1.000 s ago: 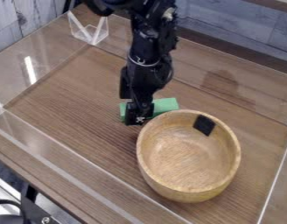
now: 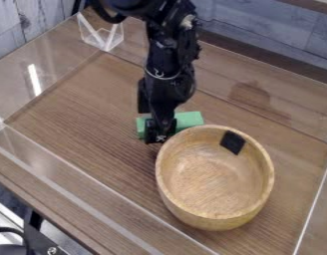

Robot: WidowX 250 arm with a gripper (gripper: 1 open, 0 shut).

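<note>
A black robot arm reaches down from the top centre, and its gripper (image 2: pixel 160 120) is low over a green block (image 2: pixel 186 123), with its fingers at or against the block's left part. Whether the fingers are apart or closed on the block is hard to tell. Just right and below sits a round tan bowl (image 2: pixel 206 194), with a small black object (image 2: pixel 233 142) at its upper right rim.
The wooden table (image 2: pixel 73 139) has free room on the left and at the upper right. A light wall or edge runs along the top and left, and some black cable lies at the lower left.
The gripper has shifted very slightly to the right and changed its pose a little. The block and bowl look almost unmoved.
</note>
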